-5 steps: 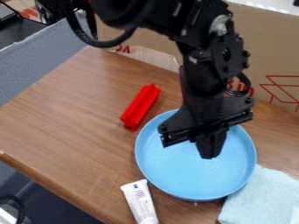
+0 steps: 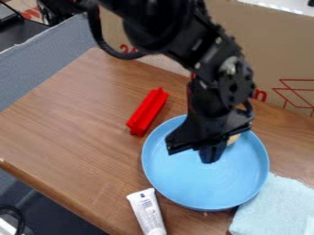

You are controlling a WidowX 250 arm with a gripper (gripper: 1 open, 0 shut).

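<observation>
My gripper (image 2: 204,147) is low over the upper part of a light blue plate (image 2: 208,179), its fingers pointing down and shut. A small yellowish object (image 2: 233,139) shows just behind the gripper, mostly hidden by it; I cannot tell whether anything is between the fingers. A red elongated object (image 2: 147,110) lies on the wooden table to the left of the plate.
A white tube (image 2: 147,213) lies at the front edge of the table (image 2: 61,138). A pale cloth (image 2: 273,216) is at the front right. A cardboard sheet (image 2: 276,60) stands behind. The left of the table is clear.
The gripper has shifted left from where it was a second ago. The yellowish object, hidden a second ago, is now partly visible.
</observation>
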